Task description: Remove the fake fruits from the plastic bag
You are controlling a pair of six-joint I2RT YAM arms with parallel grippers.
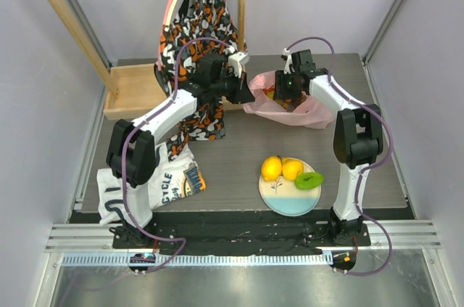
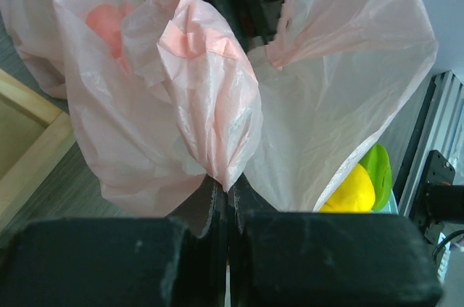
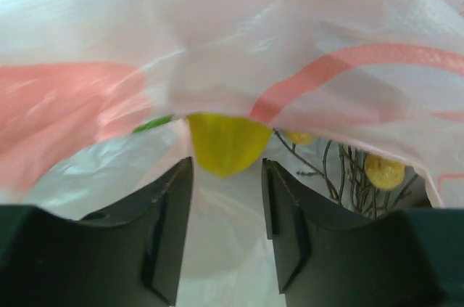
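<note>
The pink plastic bag (image 1: 304,115) lies on the table at the back right. My left gripper (image 1: 245,95) is shut on a gathered part of its edge, which rises from the fingertips in the left wrist view. My right gripper is part open inside the bag's mouth, its fingers below a yellow fruit (image 3: 226,138), with smaller yellow round things further right. A plate (image 1: 286,202) at the front holds two yellow fruits (image 1: 271,168) and a green one (image 1: 309,180).
A wooden rack with patterned clothing (image 1: 188,24) and a wooden tray (image 1: 127,93) stand at the back left. A white printed cloth (image 1: 152,187) lies at the front left. The table's middle is clear.
</note>
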